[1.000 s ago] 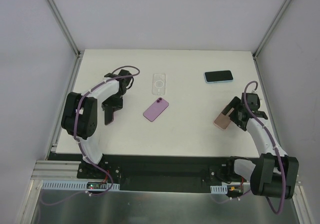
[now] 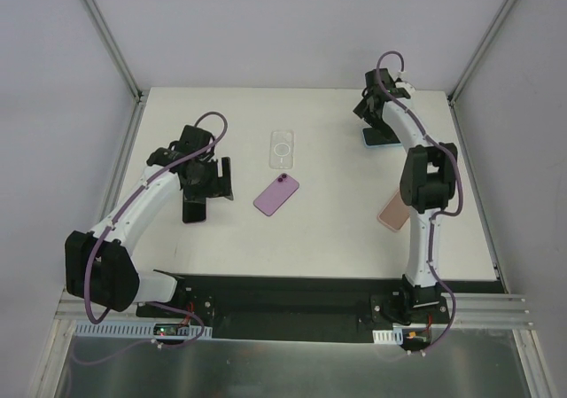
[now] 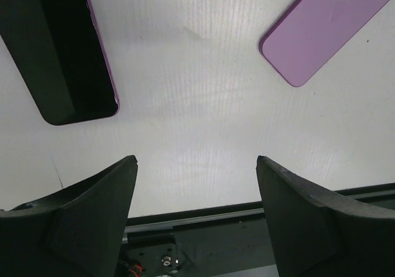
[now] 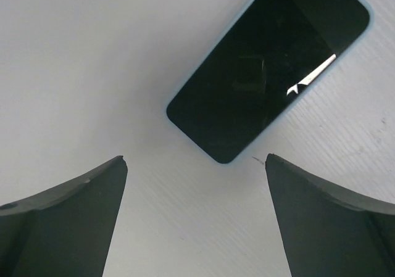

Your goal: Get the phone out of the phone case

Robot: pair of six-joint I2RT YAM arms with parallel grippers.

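Note:
A black-faced phone with a light blue rim (image 4: pixel 259 61) lies at the back right, with my open right gripper just above and beside one end of it. Another dark phone with a pinkish edge (image 3: pixel 62 55) lies at the left, near my left gripper, which is open and empty above bare table. A purple phone (image 2: pixel 276 194) lies face down near the middle, its lower end in the left wrist view. A clear case (image 2: pixel 282 150) lies at the back middle. I cannot tell for sure which phone sits in a case.
A pinkish tan slab (image 2: pixel 392 212), phone-sized, lies at the front right beside the right arm. The white table (image 2: pixel 328 238) is bare through much of its middle and front, and its front edge shows below the left gripper.
My right gripper has moved back and left from over the tan slab to the blue-rimmed phone. The left gripper has shifted slightly, now a little further right than about a second ago.

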